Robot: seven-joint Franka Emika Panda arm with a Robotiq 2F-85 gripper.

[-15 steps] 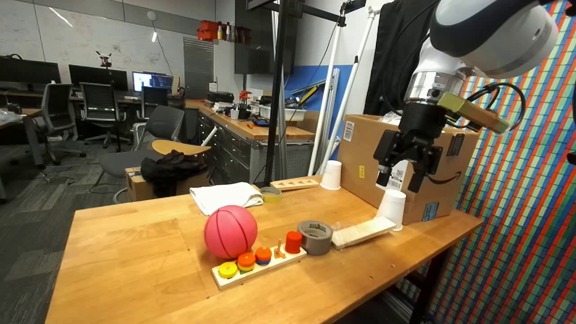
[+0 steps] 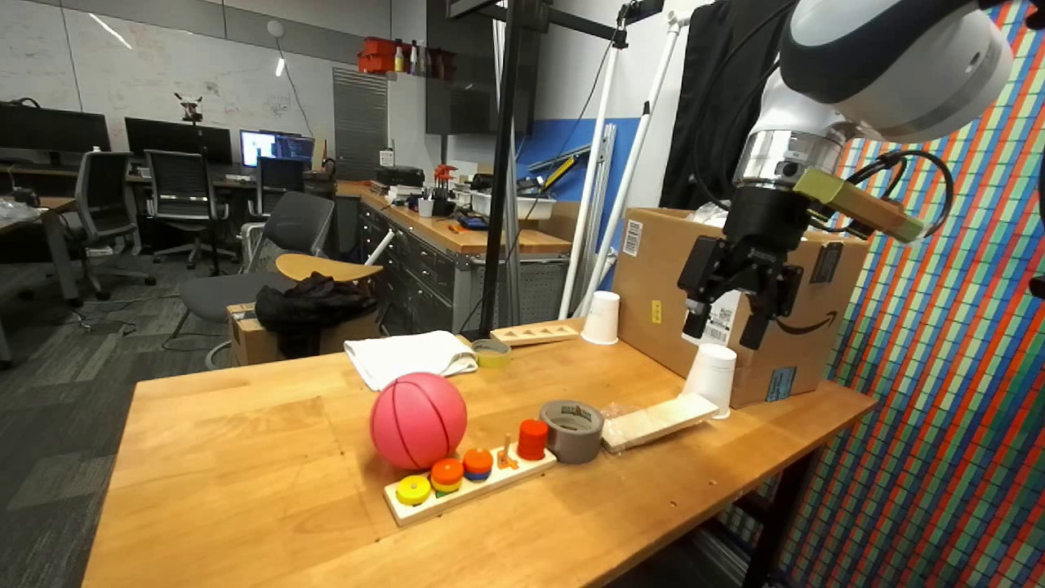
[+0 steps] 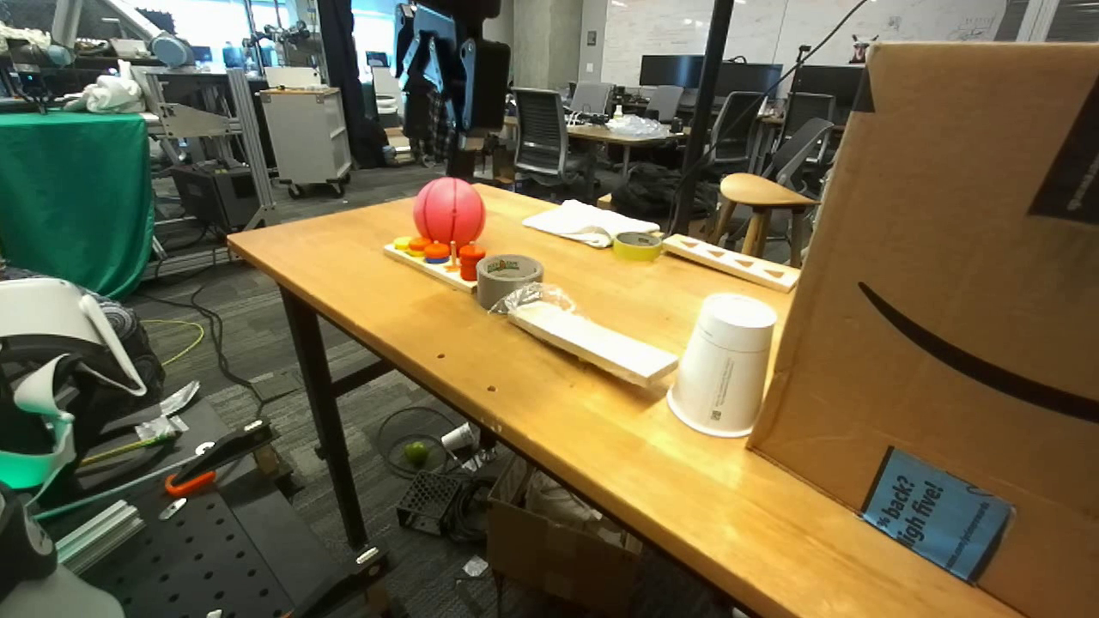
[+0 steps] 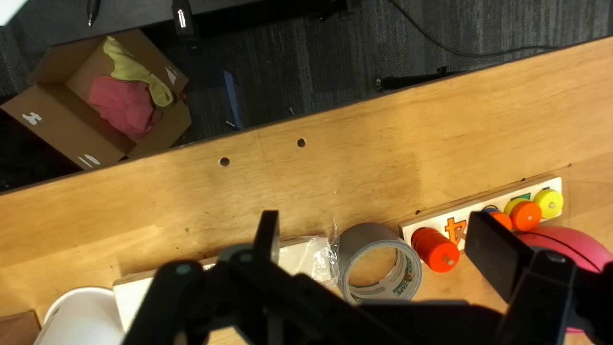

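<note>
High over the table's right part, my gripper [image 2: 725, 333] hangs open with nothing between its fingers, which stand wide apart in the wrist view. Below it on the table lies a grey tape roll [image 4: 376, 264], beside a wooden counting board with stacked rings. On that board are yellow rings [image 2: 413, 489], a red-orange stack [image 2: 531, 439] and a bare peg by an orange 4 [image 4: 456, 229]. A pink ball [image 2: 418, 420] rests behind the board. Near the tape lies a pale board [image 3: 592, 343] partly in clear wrap. A white cup [image 3: 722, 366] stands upside down past its end.
A large cardboard box [image 3: 958, 257] stands on the table by the cups. Further back are a white cloth [image 2: 411, 358], a yellowish tape roll [image 3: 636, 245], a slotted wooden piece [image 3: 731, 262] and a second white cup [image 2: 600, 318]. The table's left side is clear.
</note>
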